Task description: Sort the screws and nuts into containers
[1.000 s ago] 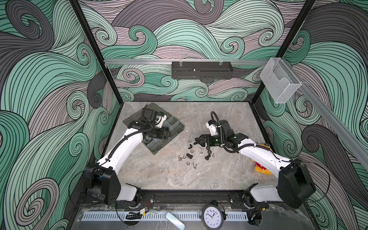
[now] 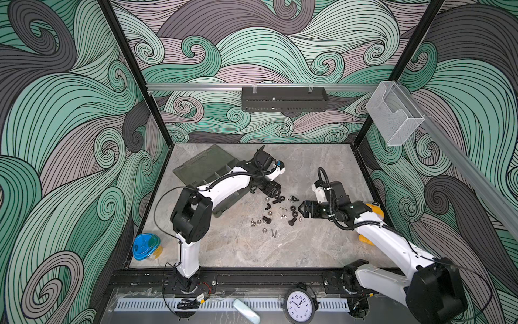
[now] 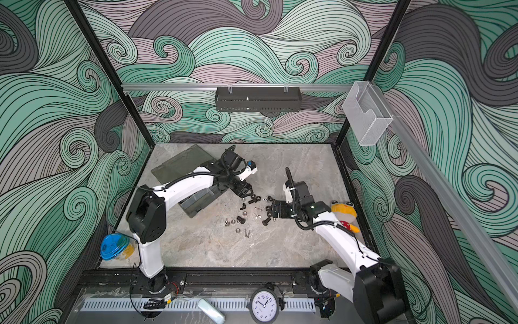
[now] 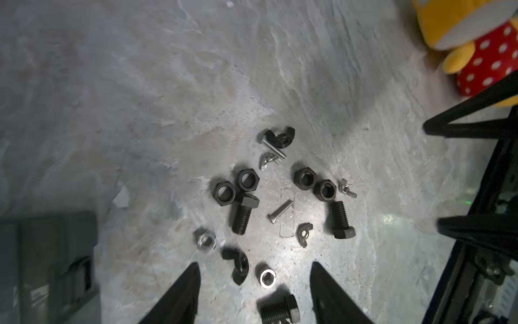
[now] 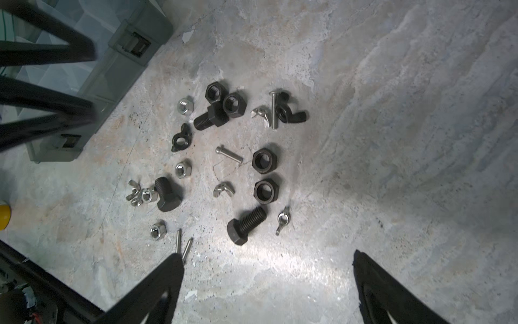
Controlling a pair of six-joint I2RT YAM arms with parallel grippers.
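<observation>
Black and silver screws, nuts and wing nuts lie loose on the grey tabletop. In the left wrist view my left gripper has its fingers apart above the near parts; a large black bolt [image 4: 280, 311] and a silver nut [image 4: 266, 277] show below, between the fingertips. My right gripper is open on the parts' right side, nothing held. A black bolt [image 5: 246, 225], two black nuts [image 5: 264, 160] and a silver wing nut [image 5: 283, 220] lie ahead of its fingers. The sectioned green-grey organizer box [image 2: 229, 202] stands left, lid open, partly hidden by my left arm.
A plush toy [image 4: 488, 59] sits at the right edge, behind my right arm. A blue-lidded tub [image 2: 146, 246] stands at the left front. The back right and the front of the table are otherwise bare.
My left gripper has swung from over the box to the right, above the parts' far side. My right gripper moved right, away from the middle.
</observation>
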